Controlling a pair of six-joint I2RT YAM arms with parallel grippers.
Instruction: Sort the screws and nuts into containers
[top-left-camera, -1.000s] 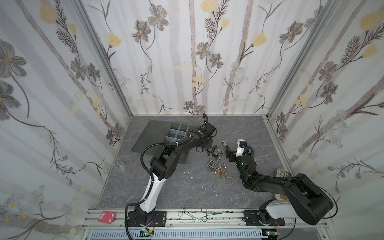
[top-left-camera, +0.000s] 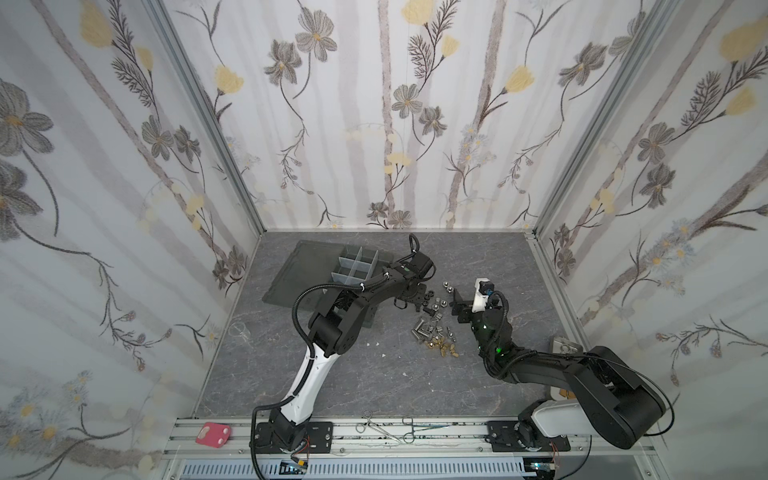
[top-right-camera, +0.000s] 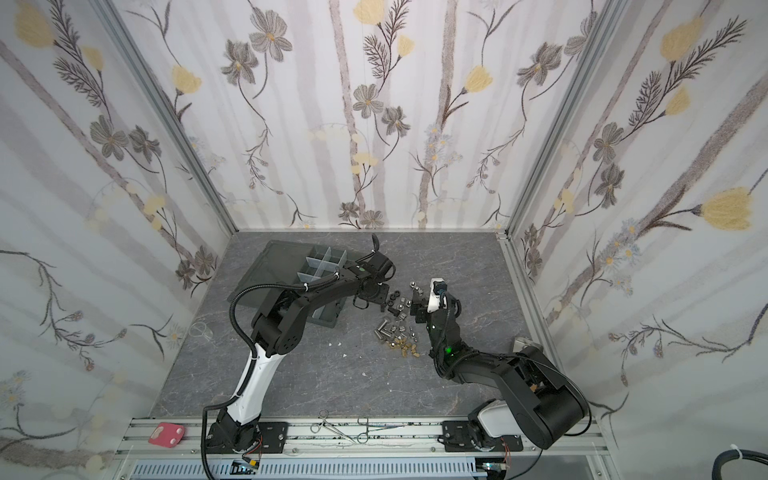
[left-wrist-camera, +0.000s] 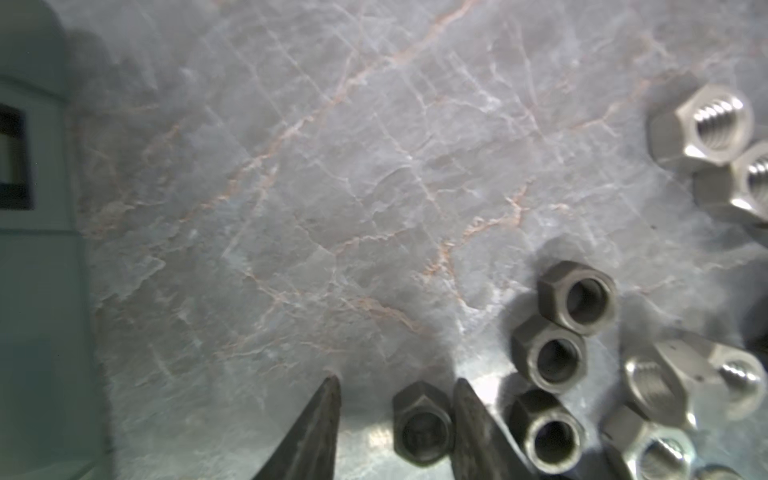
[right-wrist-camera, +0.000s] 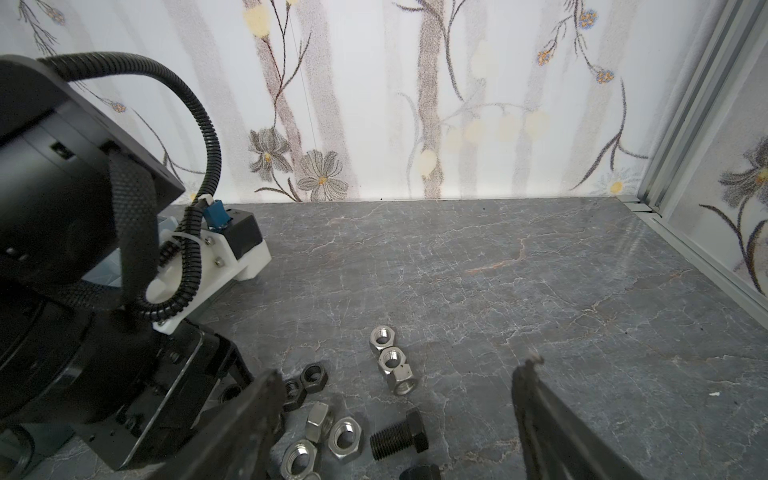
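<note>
In the left wrist view, a dark hex nut (left-wrist-camera: 422, 424) stands on the table between the fingers of my left gripper. Those fingers are open, the right one close against the nut's side, with a gap on the left. Several more dark nuts (left-wrist-camera: 549, 360) form a row just to the right, beside silvery nuts (left-wrist-camera: 689, 128). The right wrist view has my right gripper open, nothing held between its fingers; silver nuts (right-wrist-camera: 392, 360) and a black bolt (right-wrist-camera: 398, 437) lie on the table ahead. The compartment box (top-left-camera: 354, 265) sits left of the left gripper, partly covered by that arm.
Long silver screws (top-left-camera: 419, 329) and brass-coloured pieces (top-left-camera: 441, 346) lie heaped in front of the nuts. A tray (top-left-camera: 565, 345) stands at the right, partly behind the right arm. The table's back right is clear.
My left gripper has moved a little to the right and toward the front, over the nuts. The right arm looks still, as do the loose parts.
</note>
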